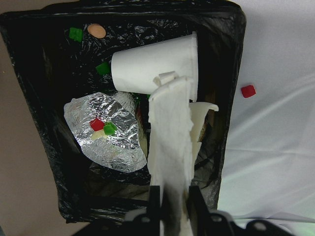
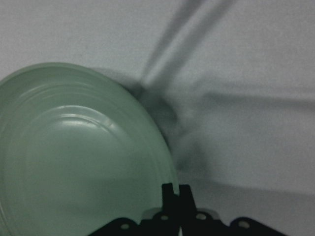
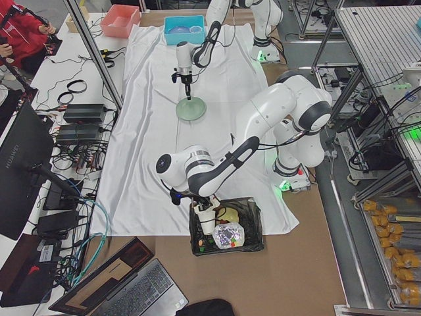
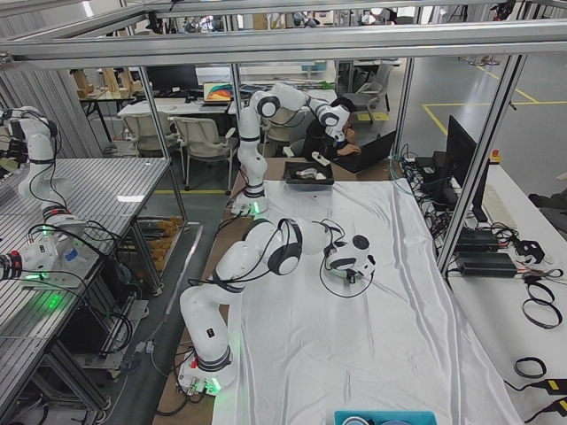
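Observation:
My left gripper is shut on a crumpled white paper (image 1: 170,128), which hangs above a black-lined bin (image 1: 231,39) in the left wrist view. The bin holds a white paper cup (image 1: 152,64), crumpled foil (image 1: 106,142), green bits (image 1: 76,34) and a small brown piece (image 1: 96,30). A red piece (image 1: 248,91) lies on the cloth outside it. My right gripper is at the rim of a green plate (image 2: 74,157), its fingertips close together; whether the rim is between them I cannot tell.
A blue bin (image 3: 185,29) stands at the far end of the white cloth (image 3: 138,184). A laptop (image 3: 135,289) lies near the black bin. The cloth's middle is largely clear.

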